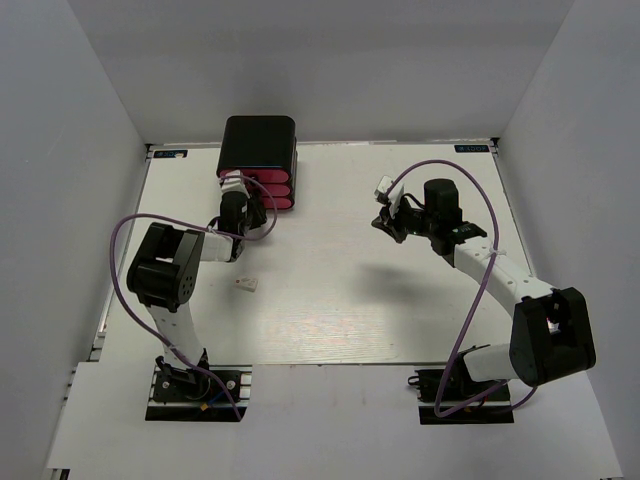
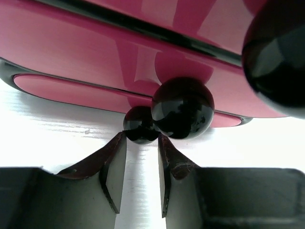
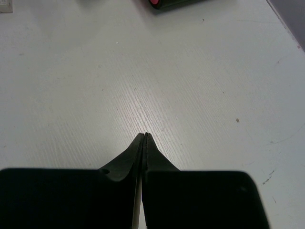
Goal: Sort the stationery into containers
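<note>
A black cabinet (image 1: 258,143) with stacked pink drawers stands at the back left. In the left wrist view its lowest drawer (image 2: 71,92) shows shut, flush with the frame. My left gripper is in front of it, fingertips parted by about the width of the lowest black knob (image 2: 139,123). That knob appears between the tips; whether they press on it cannot be told. A small pale block (image 1: 246,284) lies on the table nearer the front. Over the table right of centre, my right gripper is shut, nothing showing between its fingers.
A larger black knob (image 2: 183,107) of a higher drawer hangs close above the left fingertips, with another at the upper right. The table's middle (image 1: 325,270) is bare. Purple cables loop around both arms.
</note>
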